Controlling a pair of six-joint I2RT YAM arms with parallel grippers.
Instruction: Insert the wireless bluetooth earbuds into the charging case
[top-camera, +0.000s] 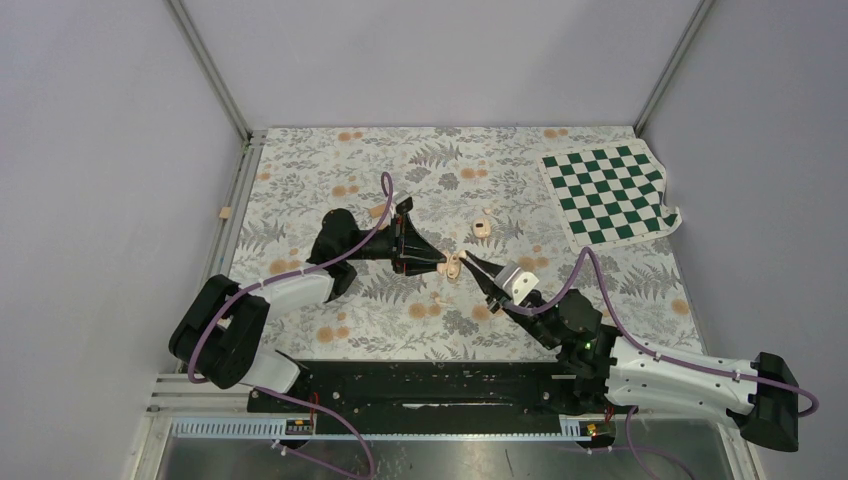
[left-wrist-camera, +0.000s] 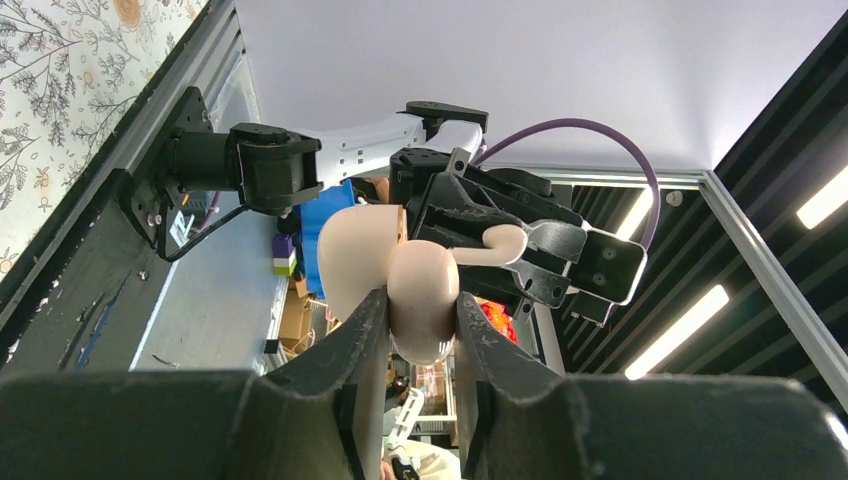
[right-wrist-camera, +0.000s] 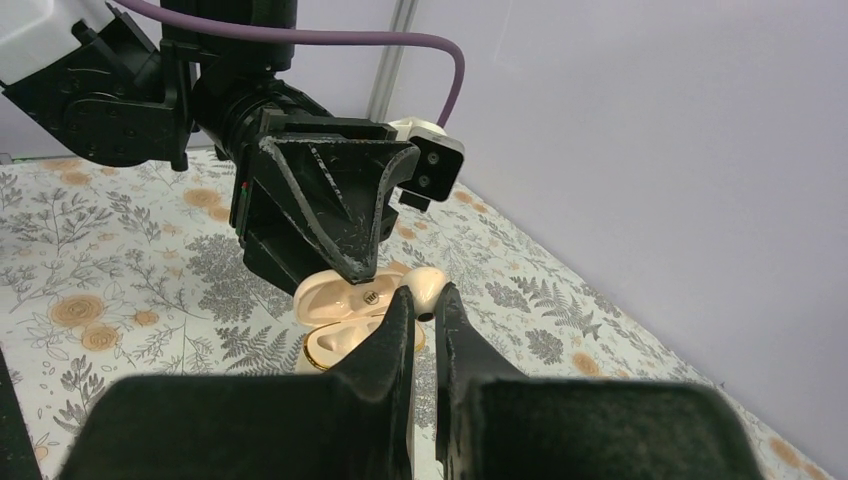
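The peach charging case (top-camera: 453, 270) is raised above the table in my left gripper (top-camera: 443, 264), its fingers around it. Its lid (right-wrist-camera: 340, 297) stands open in the right wrist view, with the body (right-wrist-camera: 345, 341) below; the far compartment is partly hidden. Right beside the case, my right gripper is shut on a peach earbud (right-wrist-camera: 426, 286). In the left wrist view, that earbud (left-wrist-camera: 500, 246) points its stem towards the case (left-wrist-camera: 423, 300). Whether earbud and case touch, I cannot tell.
A small pale square object (top-camera: 481, 229) lies on the table behind the grippers. At the right rear is a green and white checkered sheet (top-camera: 610, 192). The rest of the floral table (top-camera: 350, 170) is largely clear.
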